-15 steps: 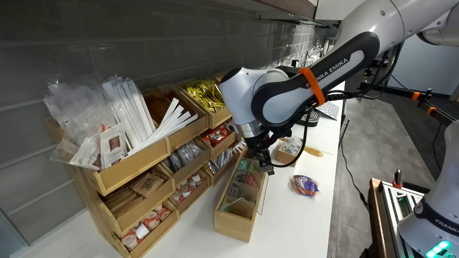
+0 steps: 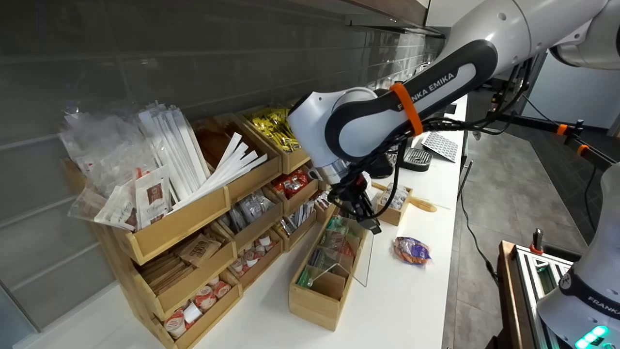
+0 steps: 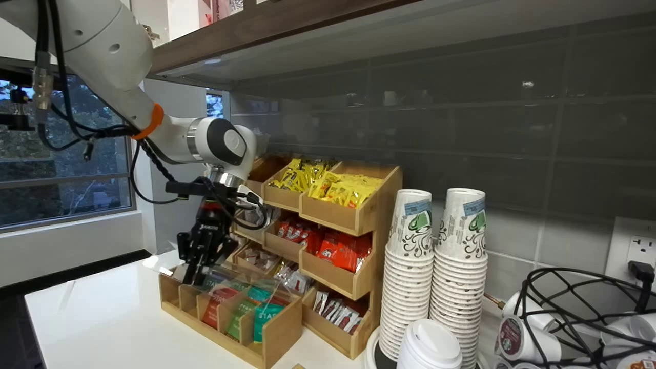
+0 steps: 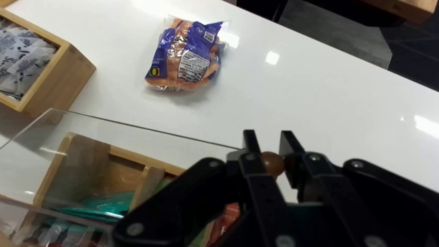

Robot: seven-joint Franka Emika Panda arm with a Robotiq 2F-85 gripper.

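The wooden tea box (image 2: 314, 311) has a clear lid (image 2: 361, 264) tilted up at an angle, its edge standing out past the box's side. In the wrist view my gripper is shut on a small round brown knob (image 4: 272, 164), which appears to belong to the lid. Below the lid (image 4: 123, 128), teal packets (image 4: 107, 204) and a red packet (image 4: 231, 214) sit in separate compartments. From the other side, my gripper (image 3: 194, 280) hangs over the box (image 3: 209, 332). The fingers hide part of the box.
A bag of orange food (image 4: 183, 57) lies on the white counter, with free room around it. The box of white packets (image 2: 392, 216) stands farther back. Tiered wooden shelves (image 2: 232, 256) run along the wall; stacked paper cups (image 3: 406, 277) stand beside them.
The arm has shifted left in exterior view 1, its gripper a little to the right. The clear lid has swung further up and its edge now reaches further right.
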